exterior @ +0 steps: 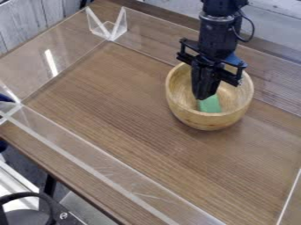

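A round wooden bowl [178, 104] sits at the right of the table, with a green object [209, 102] inside it. My black gripper [202, 81] hangs over the bowl, its fingers close together, shut, with nothing visible between them. The gripper covers part of the green object.
The wooden table [100, 105] is clear across its middle and front. A clear angular object [108, 25] stands at the back left. Black cables or parts [30, 206] lie at the lower left corner, off the table's edge.
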